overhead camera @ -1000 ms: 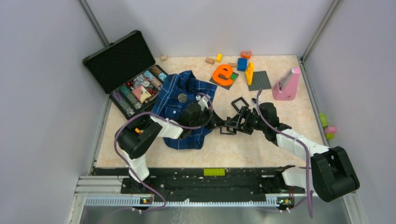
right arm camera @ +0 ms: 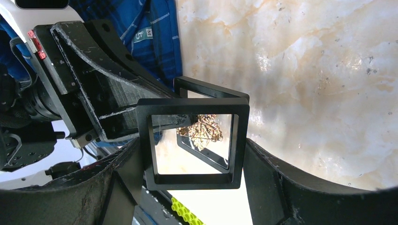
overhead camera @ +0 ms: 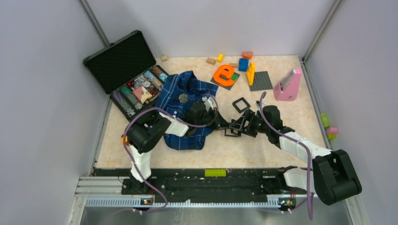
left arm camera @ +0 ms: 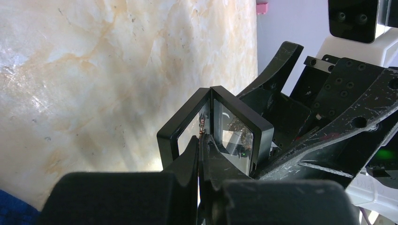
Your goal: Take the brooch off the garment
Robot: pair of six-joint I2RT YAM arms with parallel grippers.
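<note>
The garment (overhead camera: 185,143) is dark blue plaid and lies spread left of the middle in the top view. A gold, openwork brooch (right arm camera: 206,131) is off the cloth, at the tips of my left gripper, whose fingers are closed together on its thin edge. Around the brooch stands a black hinged frame case (right arm camera: 193,104) with clear panes, its two halves spread in a V. My right gripper is shut on one half, a finger at either side. Whether the brooch touches a pane, I cannot tell.
Another black square frame (overhead camera: 241,104) lies behind the grippers. At the back are an orange letter (overhead camera: 224,75) and several blocks; a pink holder (overhead camera: 287,85) stands at right. An open black case (overhead camera: 123,62) sits back left. Bare table lies in front.
Over the last second my left arm has moved to the right in the top view. The frame case and my right gripper have shifted slightly right. The garment lies nearly as before.
</note>
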